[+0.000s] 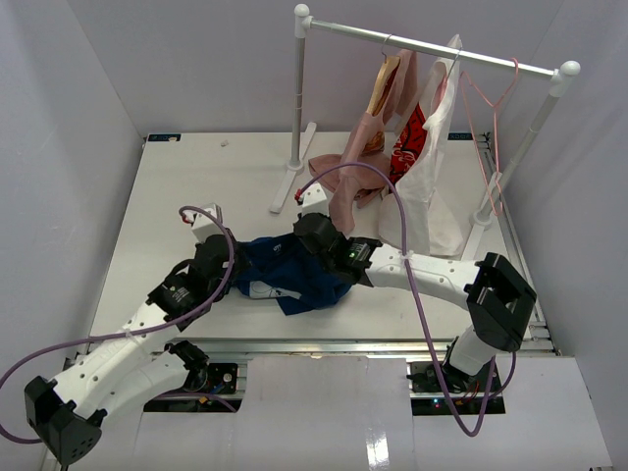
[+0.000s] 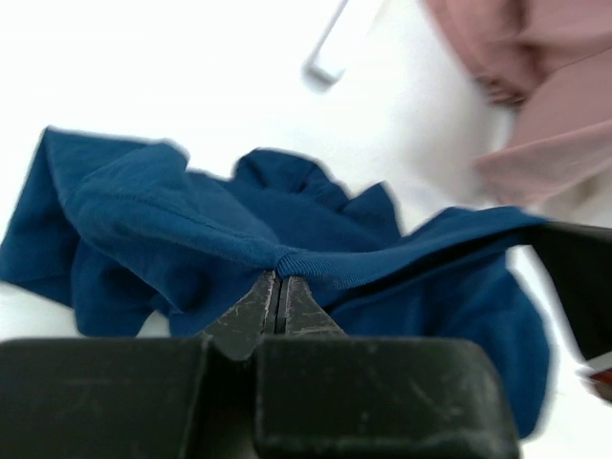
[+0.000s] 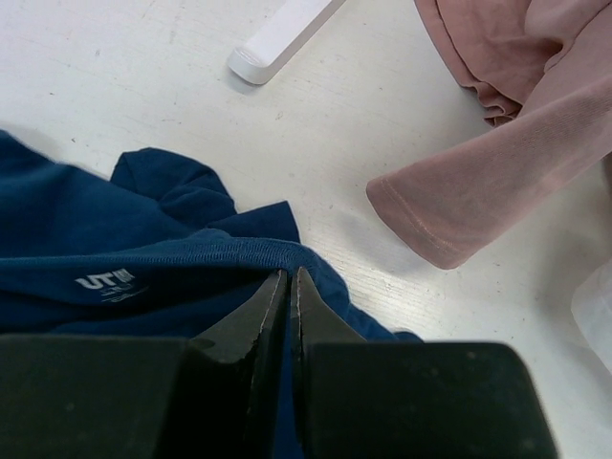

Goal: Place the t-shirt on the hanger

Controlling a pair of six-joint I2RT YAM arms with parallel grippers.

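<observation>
The dark blue t shirt (image 1: 294,285) lies crumpled on the white table, with white lettering showing in the right wrist view. My left gripper is shut on a raised edge of it, which stretches across toward the right arm. My right gripper is shut on the same stretched edge, to the right of the left one in the top view. A pink hanger (image 1: 497,132) hangs empty at the right end of the rack's rail (image 1: 432,47).
Pink garments (image 1: 358,147) and a white garment (image 1: 422,211) hang from the rack just behind the right gripper. The rack's white foot (image 1: 285,186) stands on the table behind the shirt. The table's left part (image 1: 177,186) is clear.
</observation>
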